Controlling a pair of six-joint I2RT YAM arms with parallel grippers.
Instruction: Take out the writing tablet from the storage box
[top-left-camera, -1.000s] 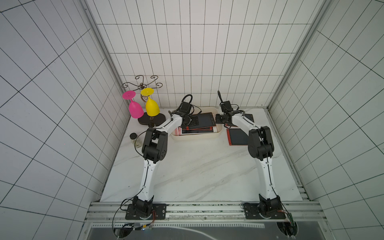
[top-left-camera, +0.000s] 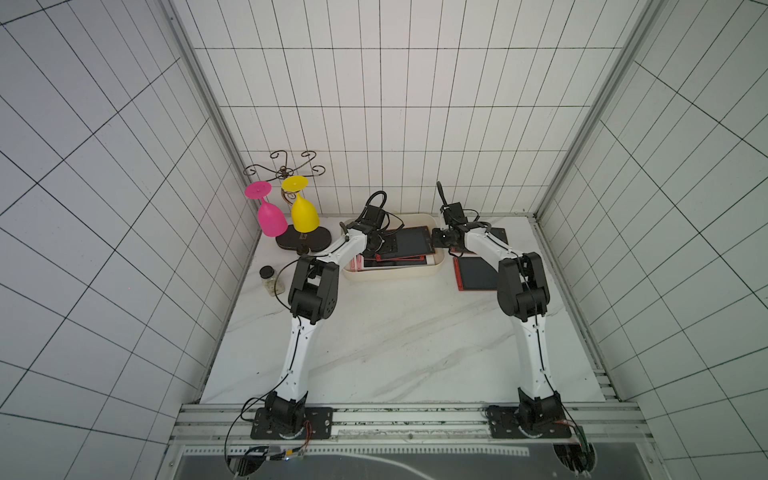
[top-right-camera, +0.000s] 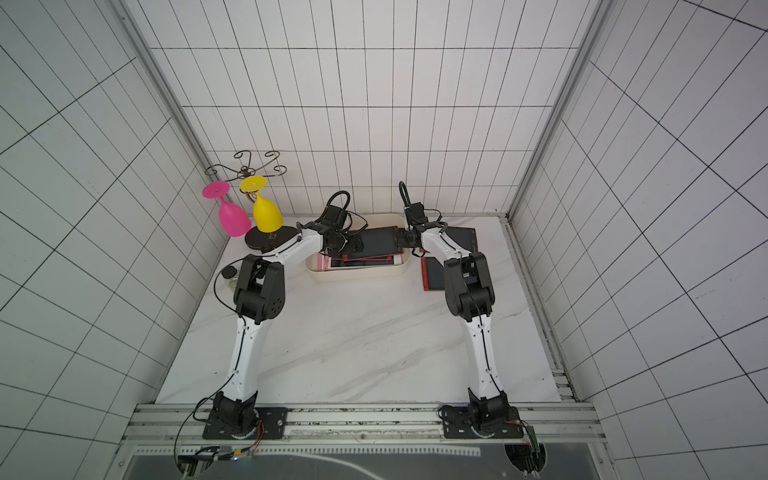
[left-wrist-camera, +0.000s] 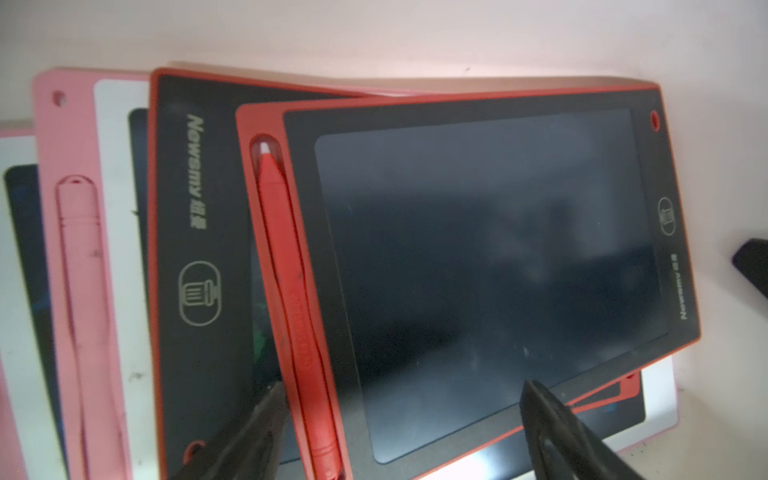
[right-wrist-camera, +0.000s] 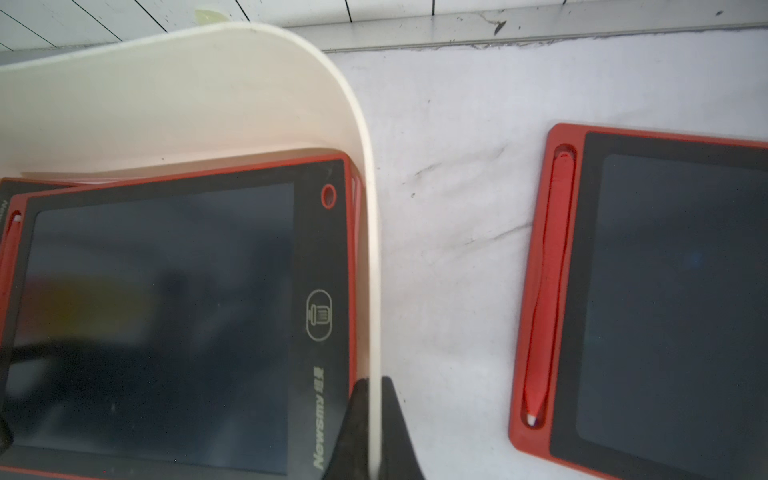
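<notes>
A cream storage box (top-left-camera: 392, 273) holds several stacked writing tablets; the top one, a black tablet with red edge (left-wrist-camera: 488, 272), lies tilted over others with pink and red frames. My left gripper stands open over that stack, its fingers either side of the red stylus strip and screen. My right gripper is at the box's right rim, shut, its tips pinching the thin wall between them.
Two tablets (top-left-camera: 476, 273) lie on the table right of the box. At left are pink and yellow glasses (top-left-camera: 305, 214) on a rack and a jar (top-left-camera: 268, 280). The front table is clear.
My left gripper has shifted very slightly lower over the box; the right arm has moved marginally, and the top tablet appears nearly unchanged.
</notes>
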